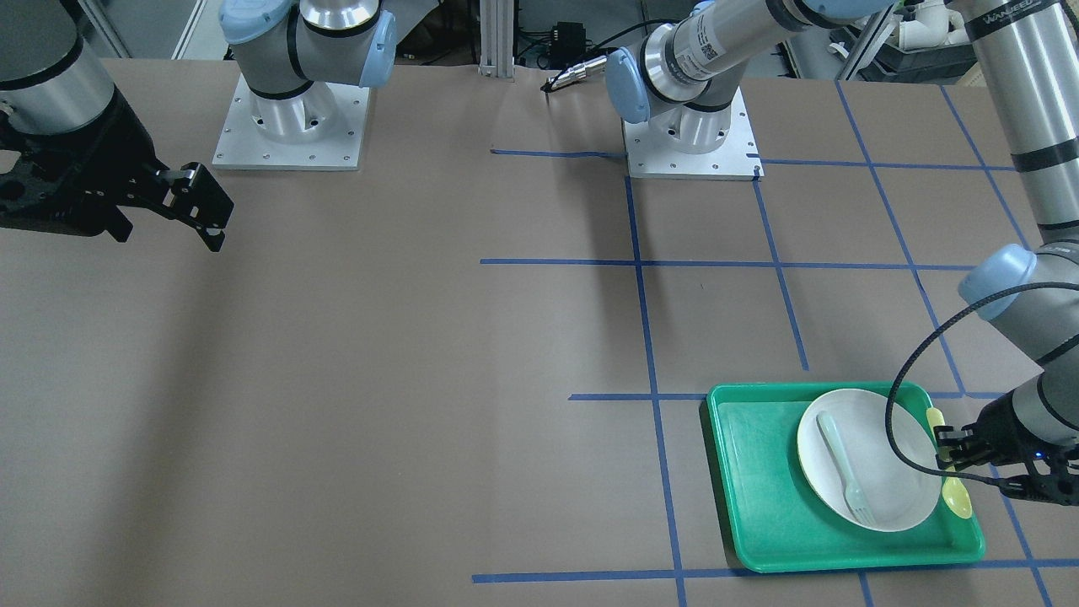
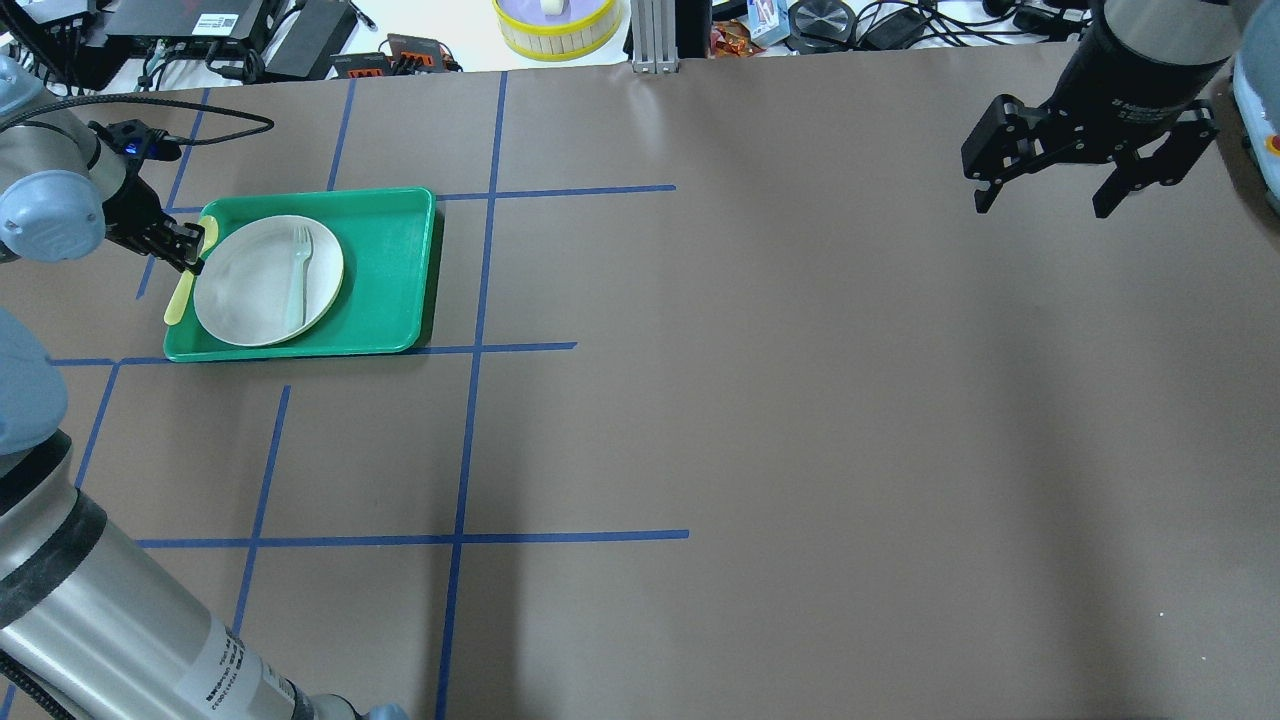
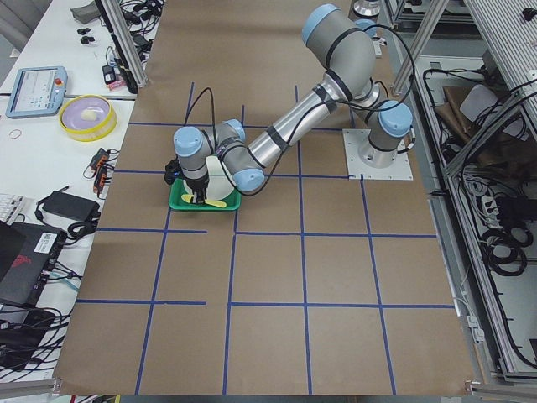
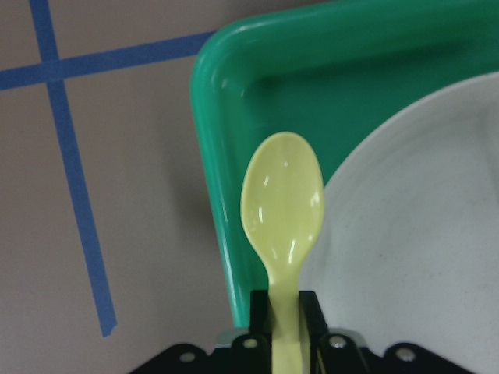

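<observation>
My gripper is shut on a yellow spoon [image 4: 282, 195], held by its handle over the right-hand edge of the green tray [image 1: 759, 475], as the front view shows, just beside the white plate [image 1: 840, 435]. The spoon's bowl lies over the tray's rim area in the wrist view. A pale mint fork [image 2: 299, 276] lies on the plate.
Blue tape lines form a grid on the table around the tray. Another black gripper [image 2: 1086, 156] hangs over the bare table, far from the tray. The middle of the table [image 2: 720, 420] is clear.
</observation>
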